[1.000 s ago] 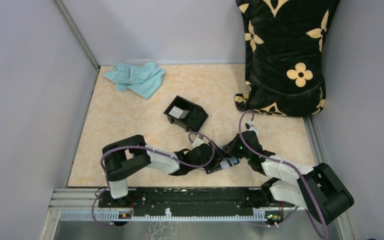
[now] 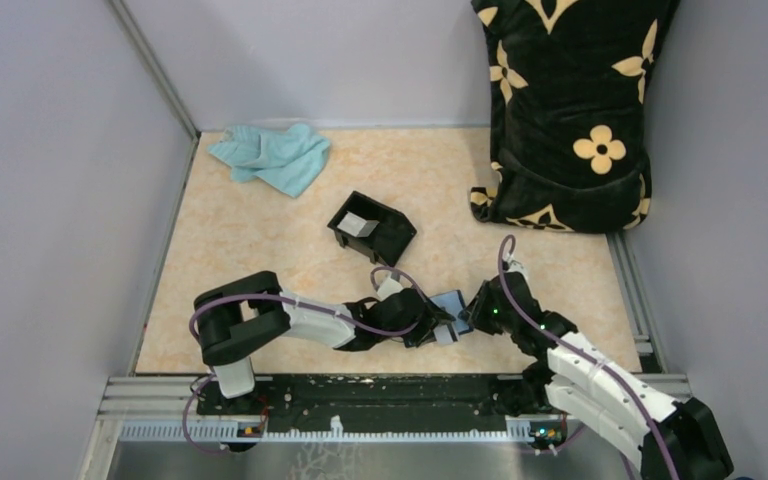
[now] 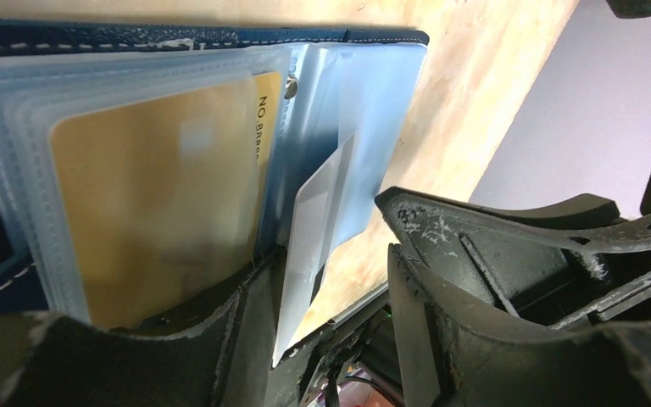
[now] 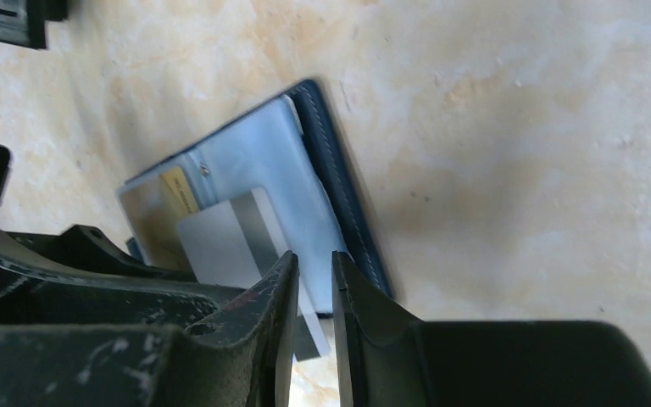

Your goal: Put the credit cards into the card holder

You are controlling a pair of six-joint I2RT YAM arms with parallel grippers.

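The dark blue card holder (image 2: 451,300) lies at the front of the table, its clear sleeves spread. In the left wrist view a gold card (image 3: 153,195) shows in a sleeve. A white card with a dark stripe (image 4: 229,242) slants across the pale blue inside of the holder (image 4: 258,153). My left gripper is part open around this white card, which stands close to one finger and clear of the other. My right gripper is at the holder's right edge, fingers a little apart with nothing seen held between them.
A black box (image 2: 388,238) with a light card inside stands behind the left gripper. A blue cloth (image 2: 275,155) lies at the back left, and a black flowered cushion (image 2: 570,120) is at the back right. Both grippers are close together; the left table area is otherwise clear.
My right gripper has moved right and toward the front, off the holder, uncovering its right side. The left arm and the holder have shifted slightly left.
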